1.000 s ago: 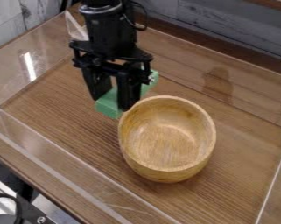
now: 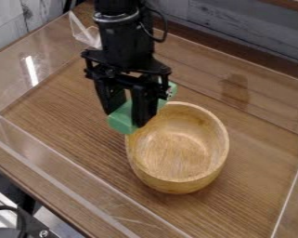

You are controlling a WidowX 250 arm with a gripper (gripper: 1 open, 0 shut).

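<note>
My gripper [image 2: 131, 102] hangs from the top of the camera view, dark and bulky, shut on a mint-green object [image 2: 123, 121] that shows below and to the right of its fingers. The green object is largely hidden behind the gripper; its exact shape is unclear. It is at the upper left rim of a round wooden bowl [image 2: 178, 158], which stands empty on the wooden table.
The wooden table [image 2: 64, 139] is clear to the left and right of the bowl. A pale wall [image 2: 244, 37] runs along the back. A dark cable [image 2: 8, 212] lies at the lower left edge.
The gripper has shifted slightly, carrying the green object a little toward the right and down in the view. The bowl has not visibly moved.
</note>
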